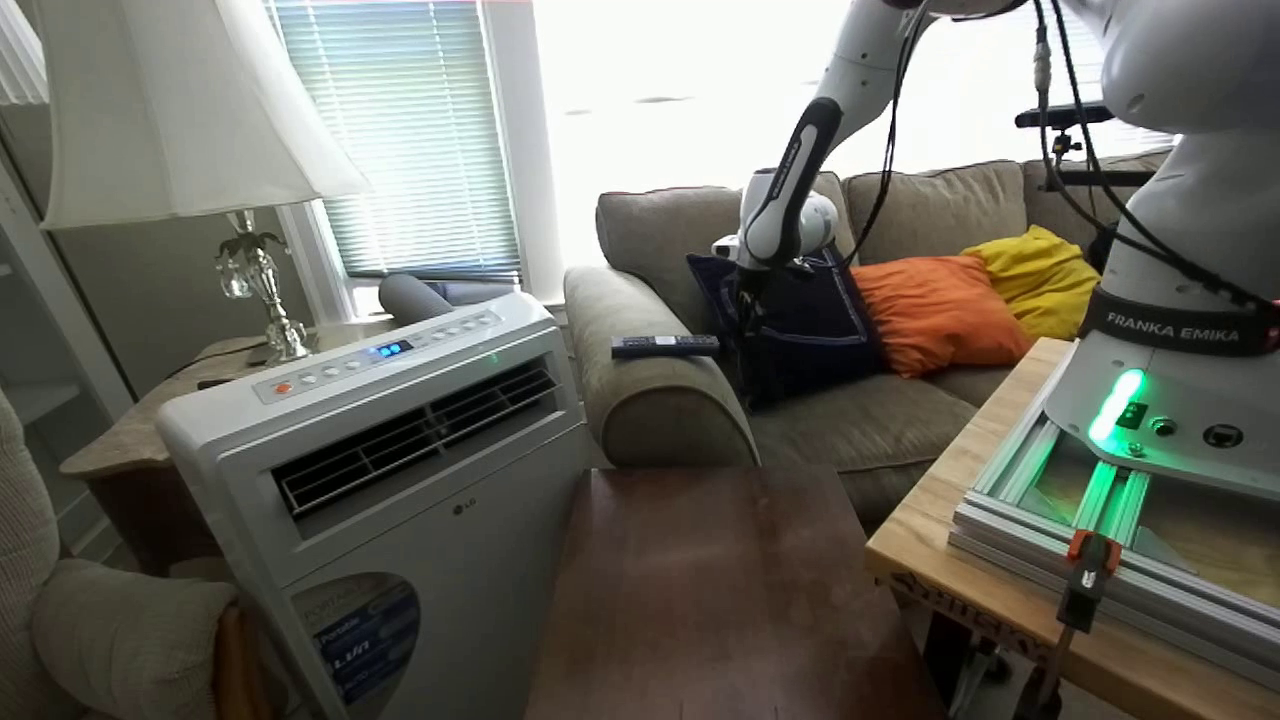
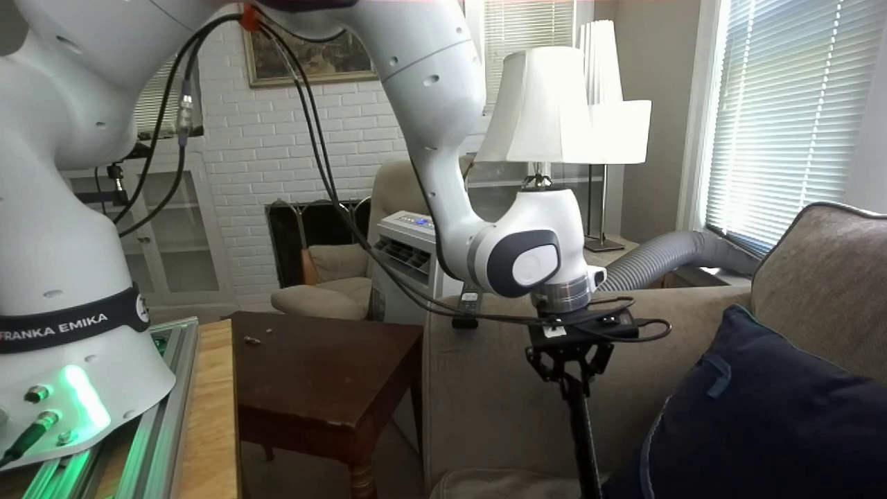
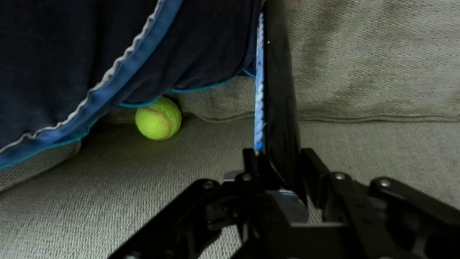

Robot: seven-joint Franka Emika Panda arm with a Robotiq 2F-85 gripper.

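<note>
My gripper is shut on a long black object (image 3: 282, 77), seen edge-on in the wrist view, with a row of bluish bumps along one side. It looks like a remote control. In exterior view 2 the black object (image 2: 583, 441) hangs almost straight down from the gripper (image 2: 574, 384), over the sofa seat; its lower end is cut off. Exterior view 1 shows the gripper (image 1: 750, 294) small and dark in front of the navy pillow (image 1: 798, 318). A second dark remote (image 1: 663, 346) lies on the sofa armrest (image 1: 648, 396), apart from the gripper.
A yellow-green tennis ball (image 3: 158, 118) rests on the seat at the navy pillow's edge. Orange (image 1: 936, 314) and yellow (image 1: 1044, 276) pillows sit farther along the sofa. The brown table (image 1: 720, 576) is largely bare. A white air conditioner (image 1: 408, 480) stands beside the armrest.
</note>
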